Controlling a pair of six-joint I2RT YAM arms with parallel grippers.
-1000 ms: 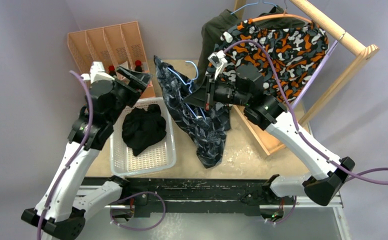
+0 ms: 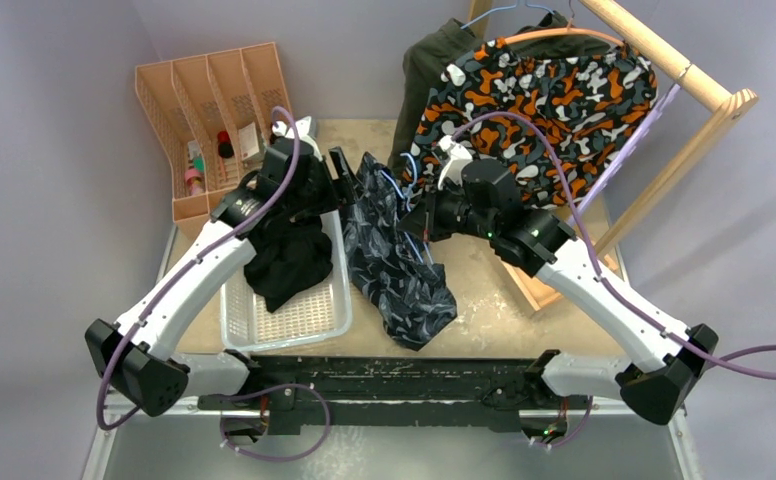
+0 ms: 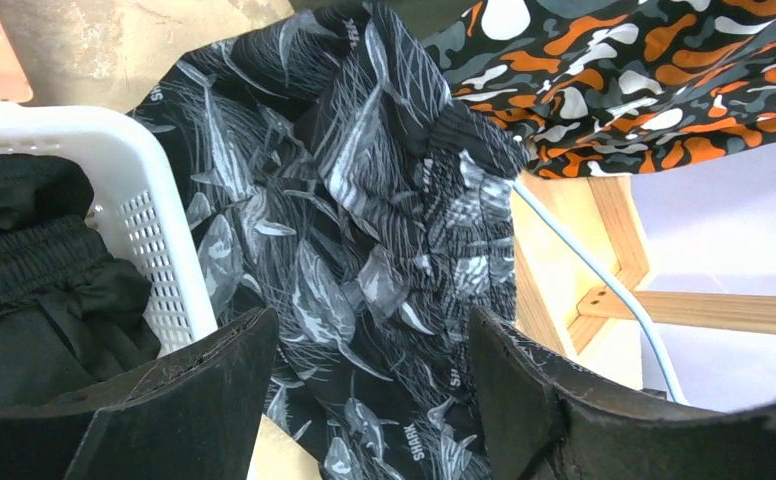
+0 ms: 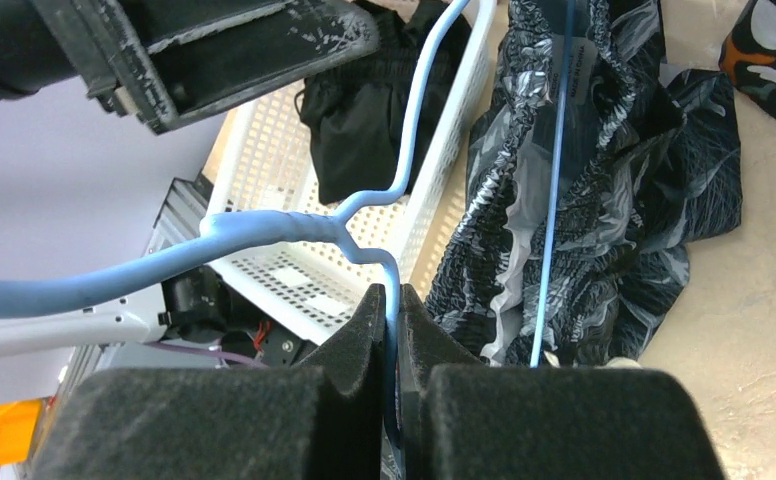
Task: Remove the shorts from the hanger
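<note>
Black shorts with a grey leaf pattern (image 2: 389, 285) hang on a light-blue wire hanger (image 4: 274, 228) above the middle of the table. My right gripper is shut on the hanger just below its twisted neck, the wire running between the fingertips. In the left wrist view, my left gripper is open, its fingers (image 3: 219, 365) apart with the shorts spread out ahead of them. From the top, that gripper is close to the left edge of the shorts; nothing shows held in it. Whether it touches the cloth I cannot tell.
A white basket (image 2: 341, 300) holding black clothing (image 2: 289, 265) stands to the left. Behind it is an orange divided tray (image 2: 209, 65). Camouflage-patterned shorts (image 2: 534, 110) and dark green clothing (image 2: 424, 75) hang from the wooden rack (image 2: 654, 45) at back right.
My left gripper has moved right, from above the tray and basket to beside the shorts. My right gripper has shifted slightly right and toward the front, carrying hanger and shorts along.
</note>
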